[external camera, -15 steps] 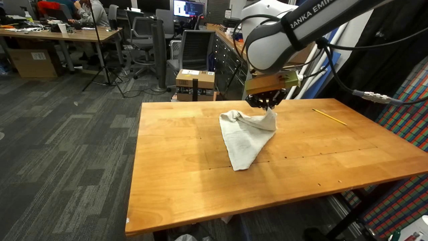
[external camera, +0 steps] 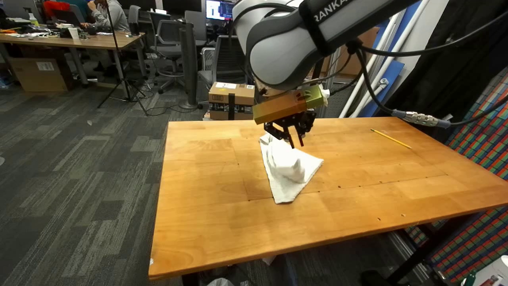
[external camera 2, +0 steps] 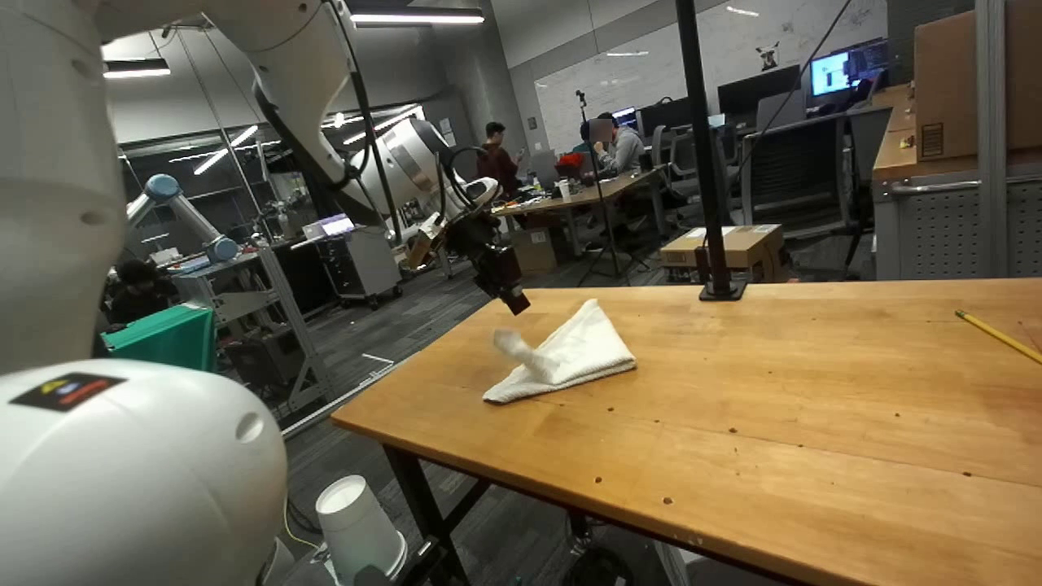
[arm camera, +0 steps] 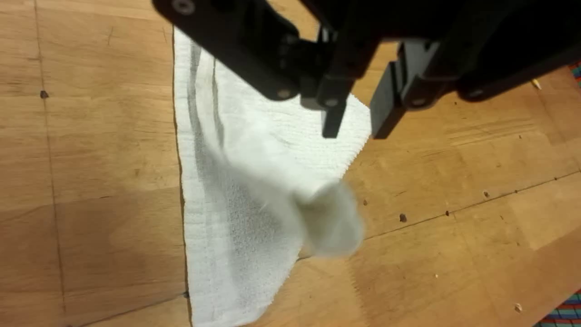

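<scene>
A white cloth (external camera: 286, 167) lies folded over itself on the wooden table, one end of it pointing toward the front edge. In the wrist view a blurred corner of the cloth (arm camera: 261, 163) sticks up off the rest. The second exterior view shows that raised flap on the left side of the cloth (external camera 2: 584, 347). My gripper (external camera: 296, 144) hangs just above the cloth's back part, its fingers parted. Nothing shows between the fingertips in the wrist view, and the cloth is apart from them.
A yellow pencil (external camera: 391, 138) rests at the table's back right. Bare wood surrounds the cloth on the table (external camera: 209, 214). In the second exterior view a black post (external camera 2: 711, 176) rises from the table's far edge.
One second ago the gripper was shut on a lifted corner of the cloth, farther right. It has moved left and opened; that corner is free and folded over the cloth.
</scene>
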